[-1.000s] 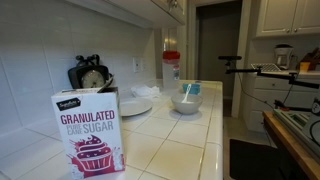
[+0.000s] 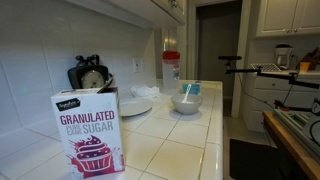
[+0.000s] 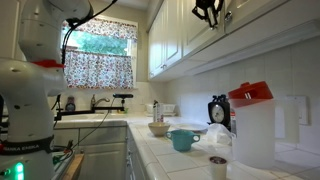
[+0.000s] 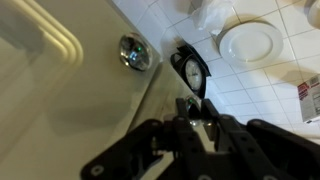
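Observation:
My gripper [image 3: 208, 13] is raised high at the lower edge of the white upper cabinet [image 3: 182, 45]. In the wrist view my gripper is close against the cabinet's bottom edge, its fingers shut on what seems to be a cabinet knob; the dark fingers mostly hide it. A second, round metal knob [image 4: 134, 50] shows clear of the fingers on the neighbouring door. In exterior view 1 the gripper is out of sight.
Below on the tiled counter are a sugar box [image 2: 93, 135], a black scale [image 2: 90, 73], a white plate [image 2: 135, 106] and a bowl [image 2: 186, 102]. A teal mug [image 3: 183, 140] and a red-lidded container [image 3: 252, 125] also stand there.

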